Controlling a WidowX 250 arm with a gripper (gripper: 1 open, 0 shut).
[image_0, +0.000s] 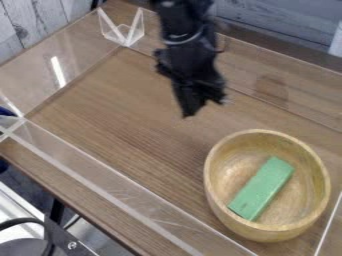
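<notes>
A tan round bowl sits at the lower right, with a green block lying in it. The black robot gripper hangs over the wooden table, above and left of the bowl and apart from it. It is motion-blurred; nothing shows clearly between its fingers, and their state is hard to make out.
The wooden table is clear to the left and middle. A small clear plastic object stands at the back left. Transparent strips run along the left edge, with dark cables at the lower left.
</notes>
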